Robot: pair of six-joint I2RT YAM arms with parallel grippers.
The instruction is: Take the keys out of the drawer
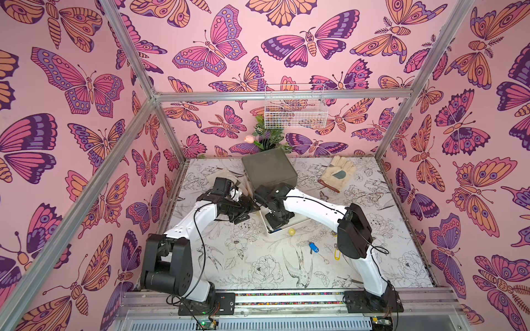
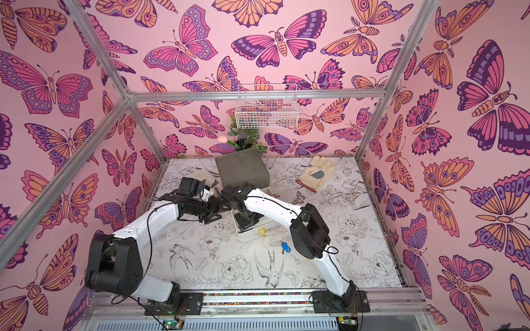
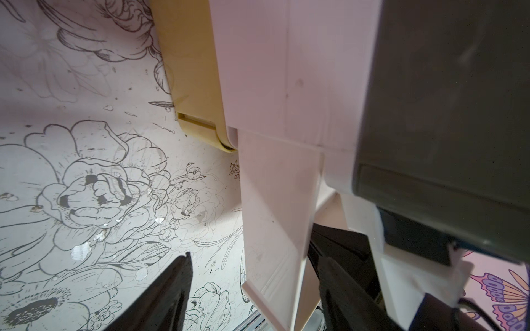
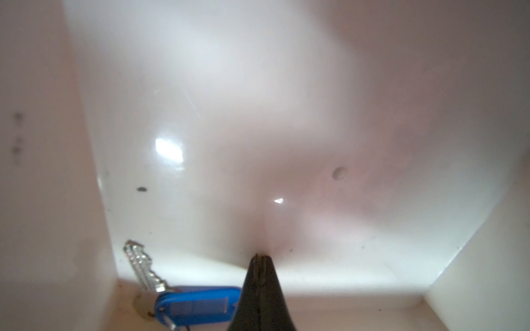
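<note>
In the right wrist view a silver key (image 4: 140, 264) on a blue tag (image 4: 197, 305) lies inside the white drawer (image 4: 386, 121), along its near wall. My right gripper is down in the drawer, shut with nothing visible between its fingers, just beside the tag. In the left wrist view my left gripper stands open, its fingers either side of a white panel (image 3: 278, 204) of the drawer unit. The grey-topped unit (image 1: 267, 165) stands at the back middle.
A glove (image 1: 336, 173) lies at the back right. A yellow ball (image 1: 292, 231), a blue tag (image 1: 313, 247) and a yellow tag (image 1: 336, 252) lie on the table in front. A plant (image 1: 267, 135) and wire basket (image 1: 295, 118) are behind.
</note>
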